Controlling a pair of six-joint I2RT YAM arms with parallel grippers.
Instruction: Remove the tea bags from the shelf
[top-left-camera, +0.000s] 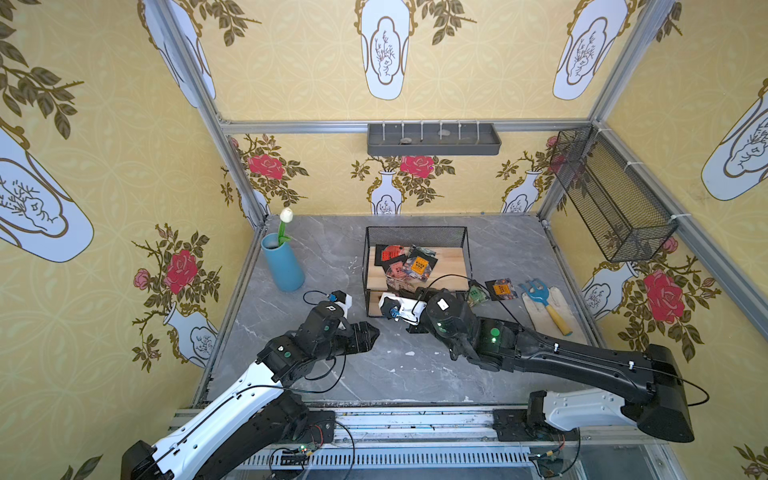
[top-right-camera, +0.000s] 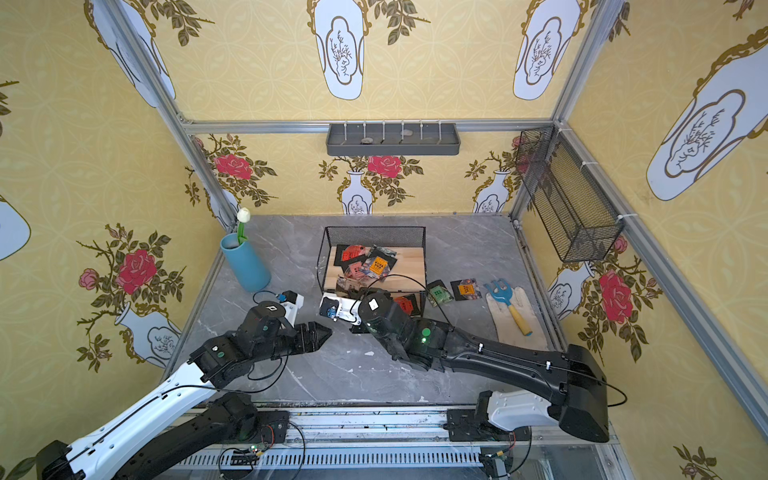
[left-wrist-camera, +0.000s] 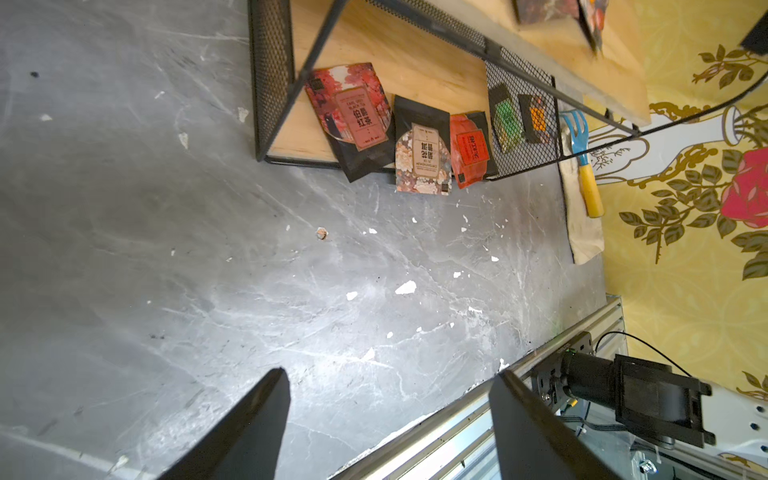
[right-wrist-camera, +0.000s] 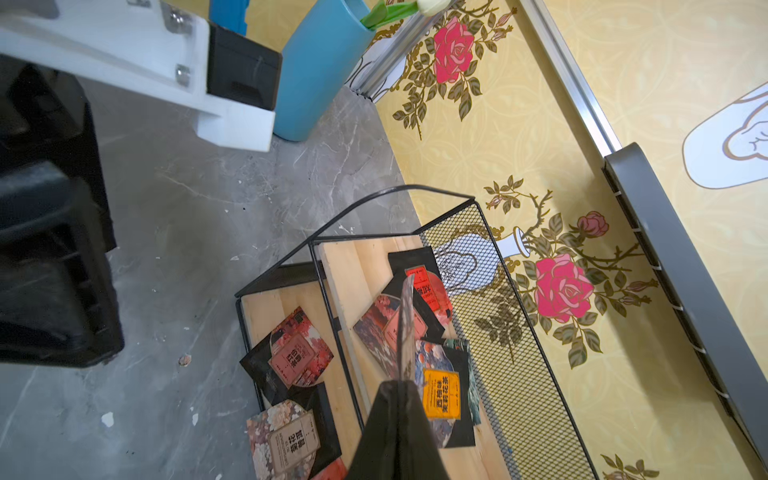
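Note:
My right gripper is shut on a thin tea bag (right-wrist-camera: 405, 324), seen edge-on and standing up from the fingertips. Behind it, the two-level wire shelf (right-wrist-camera: 336, 336) carries tea bags on its upper board: one with a red label (right-wrist-camera: 429, 288), one with an orange label (right-wrist-camera: 441, 393), and a pinkish one partly covered. On the lower board, a red-flowered bag (left-wrist-camera: 352, 116), a beige-labelled bag (left-wrist-camera: 422, 148) and an orange-red bag (left-wrist-camera: 470, 148) lie side by side, overhanging the front edge. My left gripper stands open and empty, in front of the shelf.
Right of the shelf, a green packet (top-right-camera: 438, 291) and an orange-labelled packet (top-right-camera: 465, 289) lie on the table, near a glove (top-right-camera: 502, 320) with a blue fork. A blue vase (top-left-camera: 283, 268) stands at left. The front table area is largely clear.

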